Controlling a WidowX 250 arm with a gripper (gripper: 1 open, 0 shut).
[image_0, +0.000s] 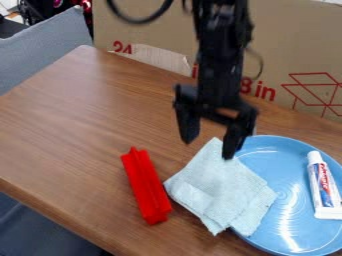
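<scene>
The black gripper (209, 140) hangs above the upper part of a folded pale cloth (214, 192), its two fingers apart with nothing visible between them. To the left of the cloth lies a red oblong object (146, 185) on the wooden table (74, 125). On the right, a blue plate (287, 225) carries a white toothpaste tube (323, 185), and the cloth lies against the plate's left side, partly at its rim.
A cardboard box (301, 55) stands along the back of the table behind the arm. The left half of the tabletop is clear. A grey surface (40, 55) lies beyond the table's left edge.
</scene>
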